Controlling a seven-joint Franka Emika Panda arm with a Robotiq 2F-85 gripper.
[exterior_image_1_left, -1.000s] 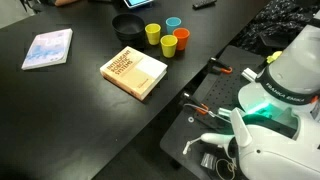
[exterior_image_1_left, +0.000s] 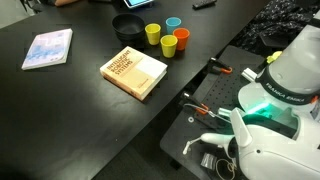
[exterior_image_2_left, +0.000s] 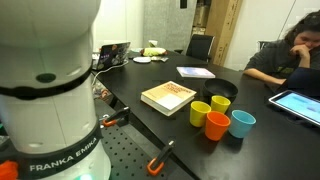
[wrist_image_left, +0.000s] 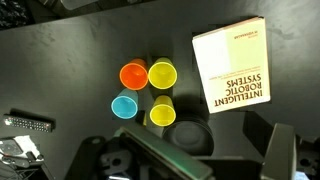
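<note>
In the wrist view, my gripper stands open at the lower edge, its dark fingers wide apart with only tabletop and part of a bowl showing between. Several cups are grouped below it: an orange cup (wrist_image_left: 133, 75), a blue cup (wrist_image_left: 125, 104), a yellow cup (wrist_image_left: 162, 73) and another yellow cup (wrist_image_left: 162, 111). The black bowl (wrist_image_left: 188, 134) sits beside that second yellow cup, partly covered by a finger. A cream book titled "Intelligent Robotic Systems" (wrist_image_left: 231, 65) lies flat to the right of the cups. Exterior view 1 leaves the gripper out of frame.
A second, pale book (exterior_image_1_left: 48, 48) lies at the far left of the table. A tablet (exterior_image_1_left: 135, 70) is beyond the cups, and a dark remote (wrist_image_left: 28, 123) lies apart from them. A person (exterior_image_2_left: 290, 55) sits behind the table. The table's left middle is bare.
</note>
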